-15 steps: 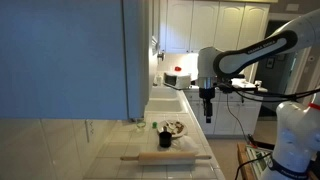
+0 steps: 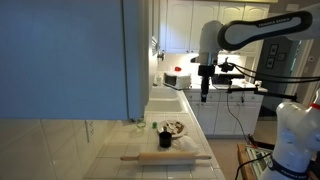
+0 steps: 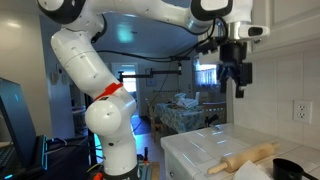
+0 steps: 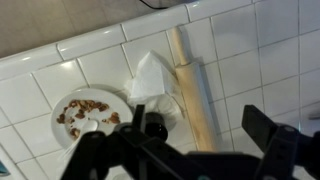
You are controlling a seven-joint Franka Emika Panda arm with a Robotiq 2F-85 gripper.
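Observation:
High above the tiled counter hangs my gripper [image 2: 205, 91], seen in exterior view 2 with its fingers [image 3: 240, 82] pointing down. In the wrist view, its two dark fingers [image 4: 137, 112] stand wide apart with nothing held between them. A wooden rolling pin [image 4: 196, 92] lies on the tiles below. To its left are a folded white cloth or paper [image 4: 152, 78] and a small black pot [image 4: 155, 129], partly covered by a finger. Farther left, a white plate [image 4: 60, 140] carries brown pieces and what looks like a pale spoon.
A sink [image 2: 168, 101] is set in the counter beyond the plate, with a small oven [image 2: 177, 80] farther back. White cabinets [image 2: 180, 28] line the far wall. A large blue-grey panel [image 2: 65, 60] blocks much of the left side. Bare tiles lie to the right of the rolling pin.
My gripper has risen farther above the counter in exterior view 1. The objects on the counter have not moved.

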